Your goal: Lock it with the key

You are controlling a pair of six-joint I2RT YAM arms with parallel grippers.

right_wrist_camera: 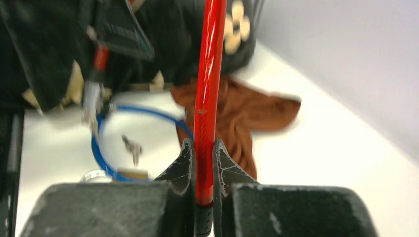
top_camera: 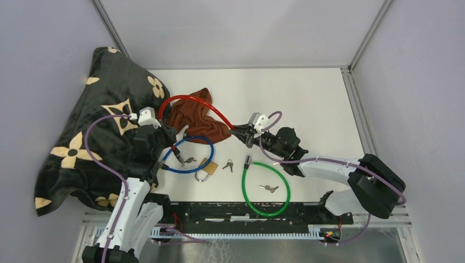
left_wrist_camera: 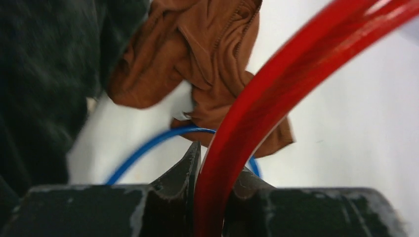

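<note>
A red cable lock is stretched in an arch between my grippers. My left gripper is shut on it at the left, with a lock body and small key hanging below. My right gripper is shut on the other end, near a dark band. Under the arch lie a brown cloth and a blue cable lock, with loose keys and a brass padlock nearby.
A green cable lock with keys lies at the front right. A dark flowered blanket covers the left side. The back right of the white table is clear.
</note>
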